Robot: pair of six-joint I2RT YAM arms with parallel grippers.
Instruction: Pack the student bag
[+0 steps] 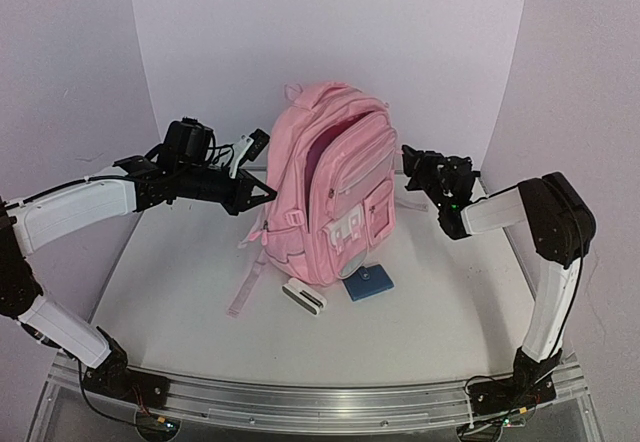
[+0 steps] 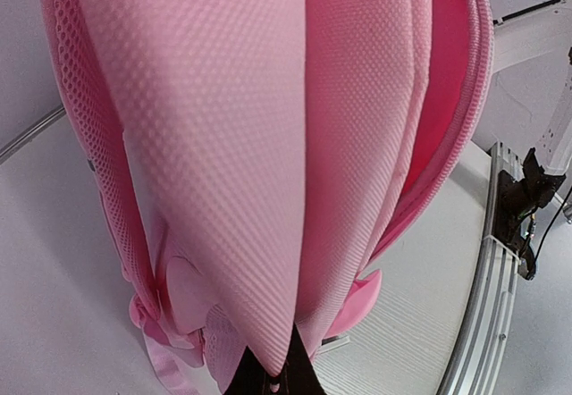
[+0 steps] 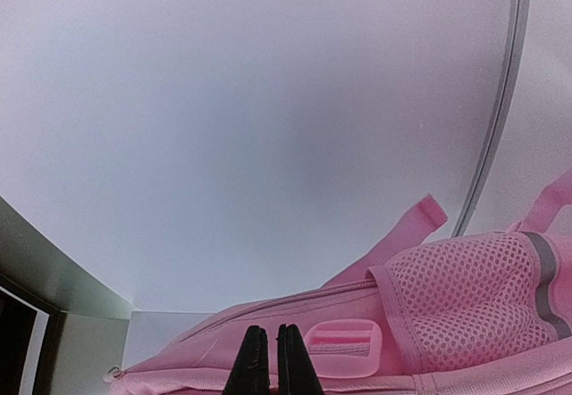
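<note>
A pink backpack (image 1: 330,177) stands upright in the middle of the table, its main compartment gaping along the front. At its left side, my left gripper (image 1: 272,195) is shut on a fold of its pink fabric; in the left wrist view that fold runs down between the fingers. On the other side my right gripper (image 1: 405,159) stands just off the bag's edge, near its upper part. In the right wrist view its fingers (image 3: 292,355) are slightly parted, with the bag's side and mesh pocket (image 3: 474,297) below and beyond them.
A white stapler-like item (image 1: 304,296) and a dark blue wallet-like booklet (image 1: 368,282) lie on the table (image 1: 250,352) in front of the bag. A strap (image 1: 247,284) trails to the left. Free room lies at the front and both sides.
</note>
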